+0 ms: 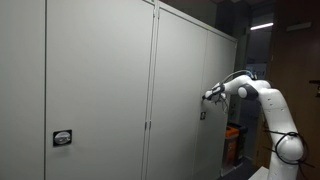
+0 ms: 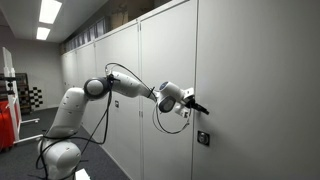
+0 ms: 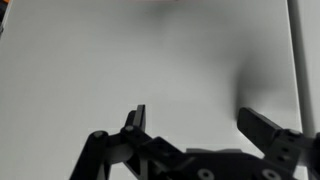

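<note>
My gripper is open in the wrist view, its two black fingers (image 3: 137, 120) wide apart with only pale door surface between them. In exterior view 2 its dark tip (image 2: 202, 108) is close to the grey cabinet doors (image 2: 255, 85), above a dark recessed handle (image 2: 203, 137). Whether the tip touches the door cannot be told. A door edge with a dark gap (image 3: 300, 70) runs along the right of the wrist view. Exterior view 1 shows the gripper (image 1: 206, 97) small and far off, over the same handle (image 1: 202, 115).
Another handle (image 1: 63, 137) is on a nearer door at the left. Orange bins (image 1: 232, 132) stand past the cabinet's end, by the arm. A red object (image 2: 8, 120) is on the far left floor in exterior view 2.
</note>
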